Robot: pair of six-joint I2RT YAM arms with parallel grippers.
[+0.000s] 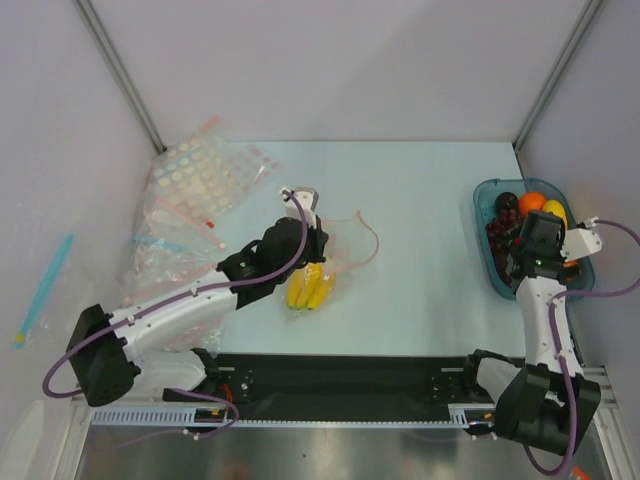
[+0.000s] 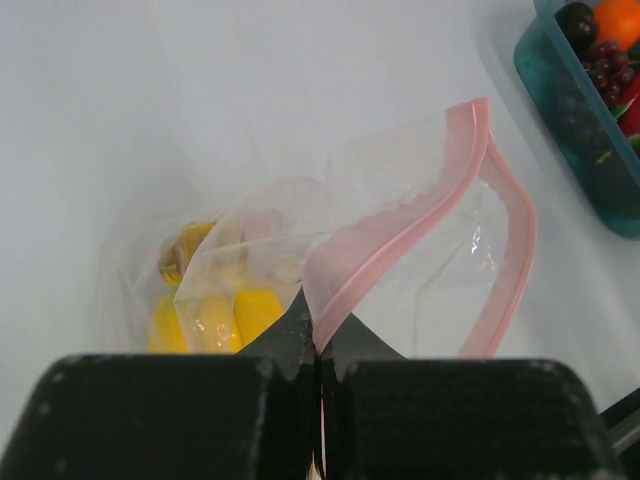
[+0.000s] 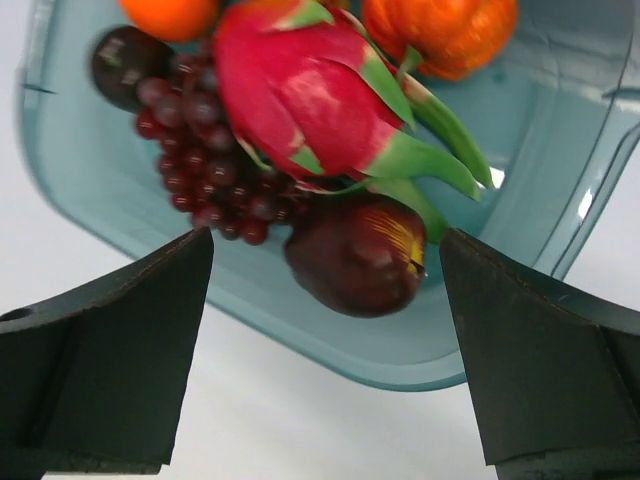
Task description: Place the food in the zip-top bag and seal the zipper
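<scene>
A clear zip top bag with a pink zipper band (image 2: 395,240) stands with its mouth spread, and yellow bananas (image 1: 312,287) lie inside it. My left gripper is shut on the bag's rim. Over on the right, the blue bin (image 1: 484,192) is full of food, and my right gripper is over it, open and empty. Between its fingers, as the right wrist view shows, lies a dark red round fruit (image 3: 355,260). A dragon fruit (image 3: 300,95), grapes (image 3: 205,160) and an orange-red fruit (image 3: 440,35) crowd around it.
Several flat clear bags (image 1: 190,180) lie spread at the left. The bin also holds an orange (image 1: 531,202) and a yellow fruit (image 1: 556,210). Clear table (image 1: 425,230) separates the bag from the bin.
</scene>
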